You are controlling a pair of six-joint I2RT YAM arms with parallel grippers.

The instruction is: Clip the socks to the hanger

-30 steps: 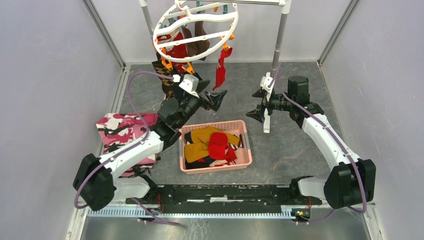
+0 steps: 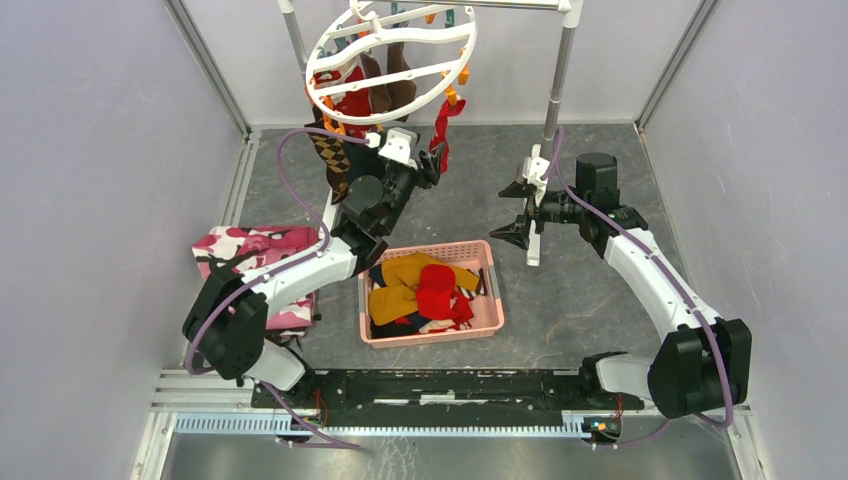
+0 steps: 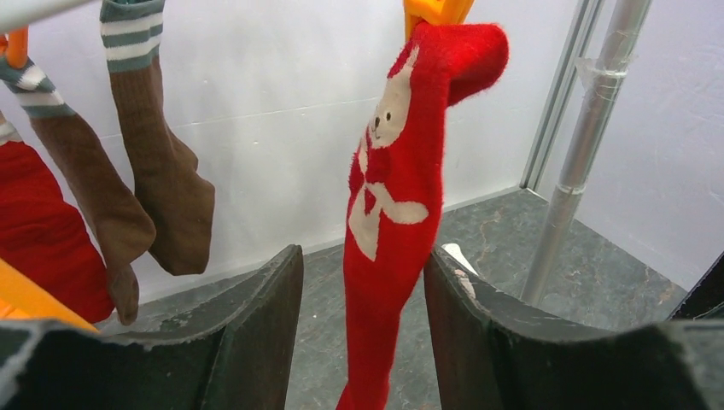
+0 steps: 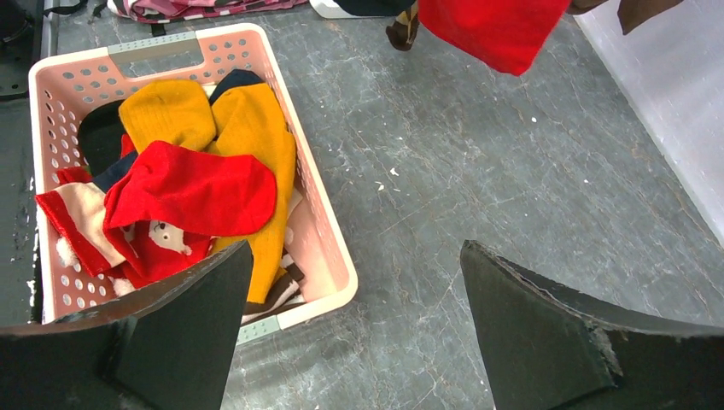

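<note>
A red sock with a white bear (image 3: 388, 205) hangs from an orange clip (image 3: 435, 10) at the right side of the white round hanger (image 2: 390, 75). My left gripper is part open around this sock. Free space shows between the sock and the left finger, while the right finger stands close to the sock's edge; whether they touch I cannot tell. My right gripper is open and empty, over bare floor to the right of the basket. More socks lie in the pink basket (image 2: 432, 340), including a red sock (image 4: 196, 188) and mustard socks (image 4: 265, 154).
Brown socks (image 3: 162, 154) with striped cuffs hang at the hanger's left and back. A metal pole (image 3: 572, 162) stands to the right. Pink patterned cloth (image 2: 225, 245) lies at the left. The floor between basket and pole is clear.
My left gripper has moved toward the back, with its fingers now narrower and around the hanging red sock. That sock has swung and turned. The right arm has barely moved.
</note>
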